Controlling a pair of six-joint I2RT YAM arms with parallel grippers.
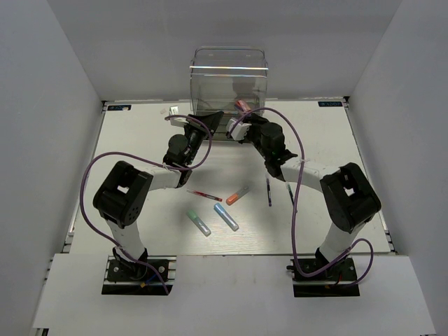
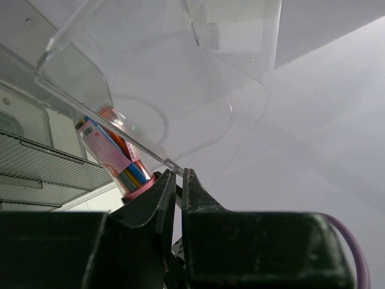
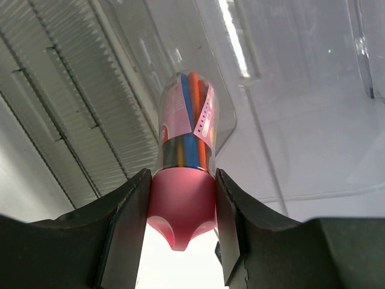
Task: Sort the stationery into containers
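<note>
A clear tiered container [image 1: 227, 70] stands at the back of the table. My right gripper is shut on a pink-capped pencil tube [image 3: 183, 205] filled with coloured pencils, held at the container's compartments. The same tube [image 2: 111, 150] shows behind a clear panel in the left wrist view. My left gripper is shut at the edge of a clear panel [image 2: 120, 132] of the container, left of the right gripper.
On the white table lie a green tube [image 1: 198, 222], a blue tube [image 1: 225, 216], an orange tube [image 1: 236, 196], a red pen [image 1: 204, 194] and dark pens [image 1: 269, 192] at the right. The table's sides are mostly clear.
</note>
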